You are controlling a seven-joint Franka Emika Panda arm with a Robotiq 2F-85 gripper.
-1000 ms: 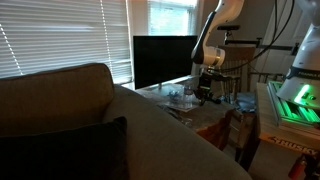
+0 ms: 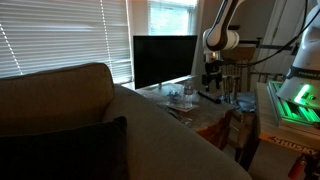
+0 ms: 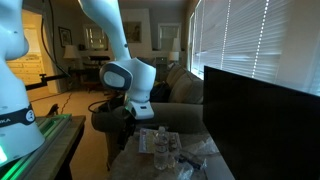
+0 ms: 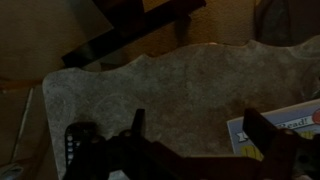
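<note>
My gripper hangs above the table, open. In the wrist view its two dark fingers stand well apart, with only bare table between them. A black remote lies at the lower left of that view, outside the left finger. To the right, a blue-edged printed book or sheet is partly hidden by the other finger. Exterior view 2 shows the gripper on the sofa side of the printed item.
Clear bottles stand on the table near a crumpled clear wrapper. A large black monitor is behind them. The sofa borders the table. In the wrist view, the middle of the tabletop is free.
My arm has risen and moved to the right in exterior view 1, back toward its base. The objects on the table show no clear movement.
</note>
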